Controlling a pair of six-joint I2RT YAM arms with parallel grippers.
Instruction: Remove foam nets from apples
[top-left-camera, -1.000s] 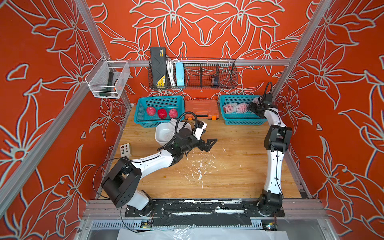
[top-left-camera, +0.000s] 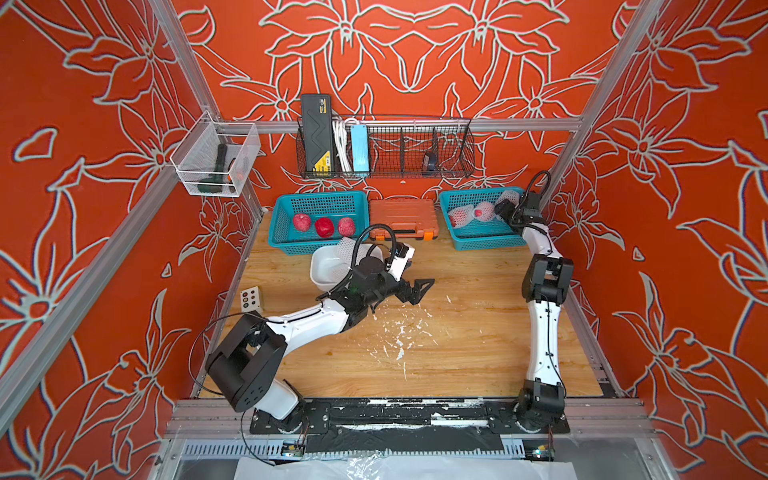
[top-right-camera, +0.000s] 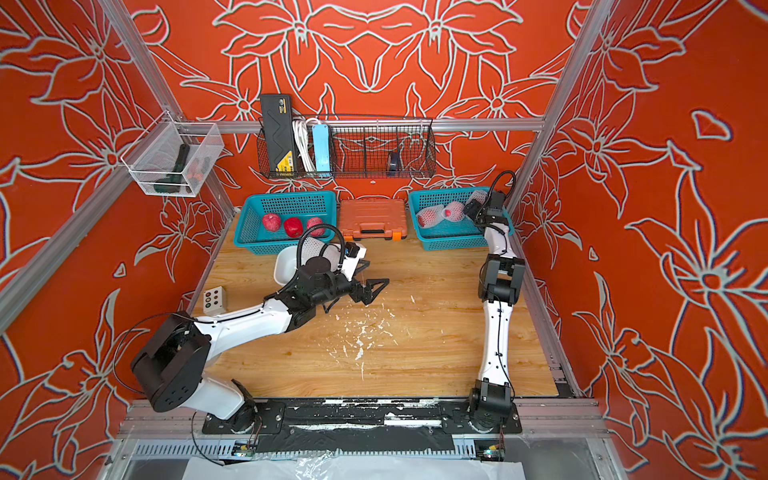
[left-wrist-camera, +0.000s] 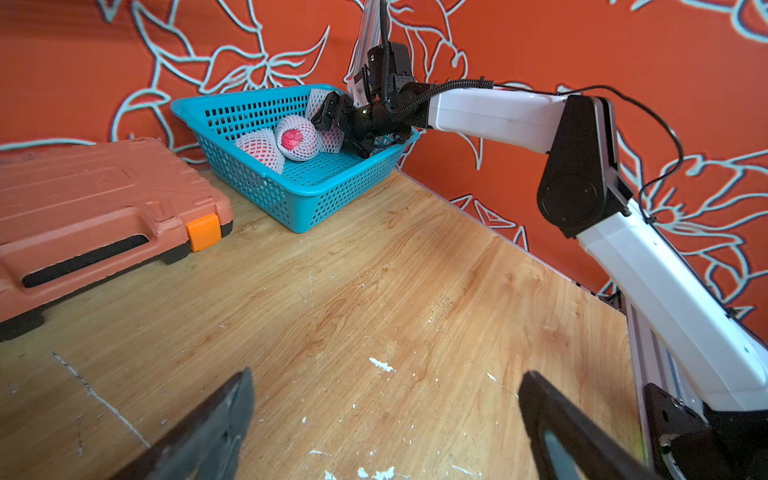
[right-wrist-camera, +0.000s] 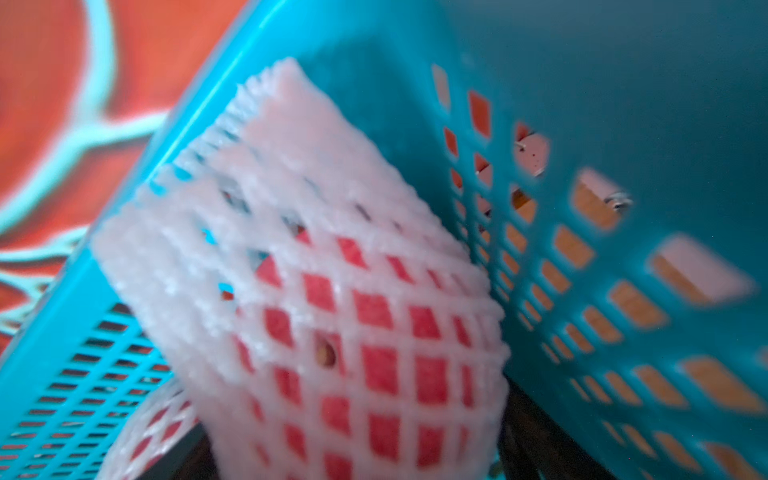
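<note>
Apples in white foam nets (left-wrist-camera: 293, 137) lie in the right blue basket (top-left-camera: 464, 240). My right gripper (top-right-camera: 475, 209) is down in that basket at its right end, around a netted apple (right-wrist-camera: 368, 344) that fills the right wrist view; whether it grips it is unclear. My left gripper hangs open over the middle of the table, nothing between its fingers. Three bare red apples (top-left-camera: 324, 227) lie in the left blue basket (top-left-camera: 281, 240), and a white bowl (top-left-camera: 325, 272) with foam netting stands behind my left arm.
An orange case (top-left-camera: 402, 212) lies between the baskets. A switch box (top-left-camera: 250, 299) sits at the table's left edge. A wire rack (top-right-camera: 368, 152) hangs on the back wall. The front right of the table (top-left-camera: 472, 328) is clear apart from small white flakes.
My right arm has shifted slightly left within the right basket, and the netted apples there have moved a little. The left arm is nearly still.
</note>
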